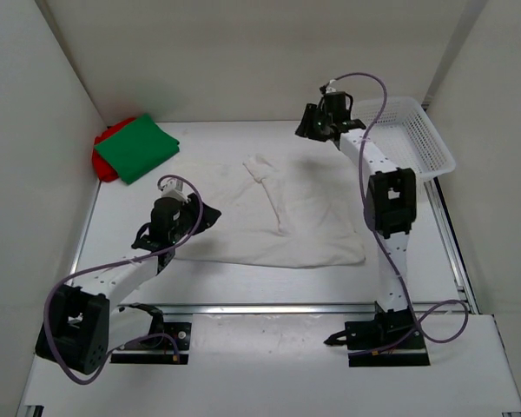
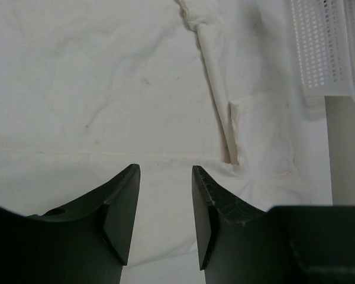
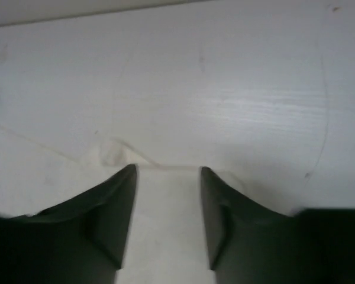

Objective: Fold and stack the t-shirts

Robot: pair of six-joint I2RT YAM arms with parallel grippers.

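Note:
A white t shirt (image 1: pixel 234 208) lies spread over the middle of the table, with a lengthwise crease and a small bunched fold at its far edge. Over its left part hovers my left gripper (image 1: pixel 210 217), fingers apart; in the left wrist view bare cloth shows between the fingers. My right gripper (image 1: pixel 306 126) is out past the shirt's far edge, near the back wall, its fingers (image 3: pixel 123 207) apart and empty over cloth. A folded green t shirt (image 1: pixel 139 149) rests on a red one (image 1: pixel 104 165) at the back left.
A white plastic basket (image 1: pixel 443 156) stands at the back right, close beside the right arm. Walls enclose the table at the back and sides. Bare table (image 1: pixel 243 287) runs along the front of the shirt.

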